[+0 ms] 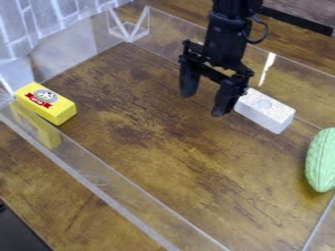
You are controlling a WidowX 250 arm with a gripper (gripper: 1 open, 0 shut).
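My black gripper point(213, 86) hangs over the upper middle of the wooden tray floor, open, its right finger beside the left end of a white block point(268, 113). A yellow box point(46, 103) with a red label lies at the left, and a green oblong object point(320, 159) lies at the right edge.
Clear plastic walls point(105, 186) border the tray on the sides. A yellow reflection shows in the clear wall below the yellow box. The middle and lower floor is clear.
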